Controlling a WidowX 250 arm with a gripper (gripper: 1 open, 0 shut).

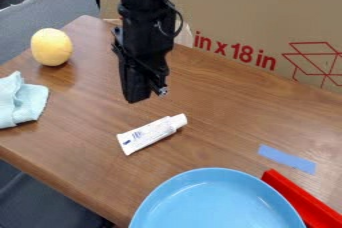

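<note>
My black gripper (144,87) hangs above the wooden table, up and behind a white tube (151,134) that lies diagonally on the wood with its cap toward the upper right. The gripper is apart from the tube, and its fingertips are small and dark, so their opening is hard to tell.
A yellow round object (51,47) and a pale blue cloth (19,103) sit at the left. A blue plate (214,207) and a red object (301,200) are at the lower right, with blue tape (286,159) nearby. A cardboard box (267,22) stands behind.
</note>
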